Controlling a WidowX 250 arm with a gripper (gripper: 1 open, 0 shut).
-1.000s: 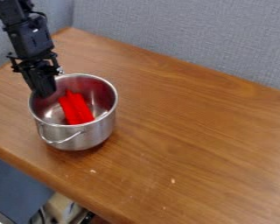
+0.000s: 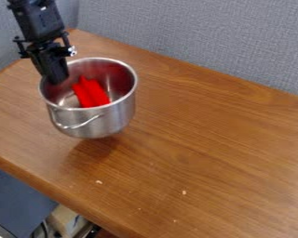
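Note:
A steel pot (image 2: 104, 117) with a wire handle holds red objects (image 2: 92, 91) inside and hangs just above the left part of the wooden table. My gripper (image 2: 56, 72) is at the pot's back-left rim, pointing down and looking shut; the thin rim is between its fingers. Its tips are partly hidden at the rim.
The wooden table (image 2: 214, 158) is clear on the right and in front. A grey padded wall (image 2: 201, 37) runs along the back. The table's edge drops away at the lower left.
The pot has moved up and slightly right, off the table, with my gripper at its rim moving along with it.

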